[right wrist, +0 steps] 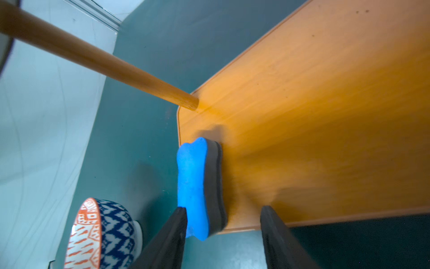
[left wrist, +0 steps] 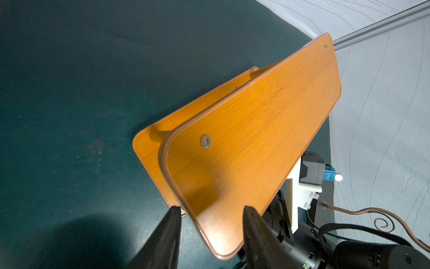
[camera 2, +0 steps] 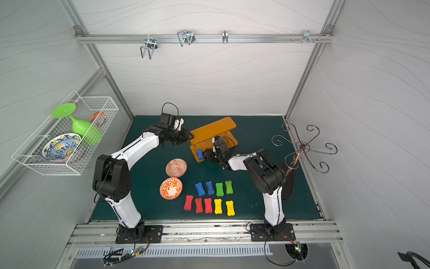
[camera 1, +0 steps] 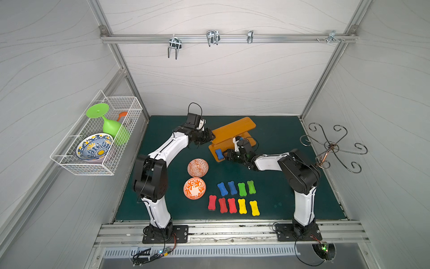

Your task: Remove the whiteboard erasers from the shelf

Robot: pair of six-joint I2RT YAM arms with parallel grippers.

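Observation:
The wooden two-tier shelf (camera 1: pixel 233 126) stands at the table's back middle. A blue eraser (right wrist: pixel 192 183) lies on its lower tier, at the end corner. My right gripper is open just right of that eraser, one finger beside its near end. My left gripper is part open at the left end of the upper board, whose corner sits between its fingertips. Erasers in blue (camera 1: pixel 222 188), green (camera 1: pixel 242 189), red (camera 1: pixel 212 202) and yellow (camera 1: pixel 254 208) lie on the table in front.
Two patterned orange dishes (camera 1: pixel 194 188) sit left of the erasers. A wire basket (camera 1: pixel 60 159) with bowls and green items hangs at the left. A metal scroll stand (camera 1: pixel 330 146) is at the right. The back of the table is clear either side of the shelf.

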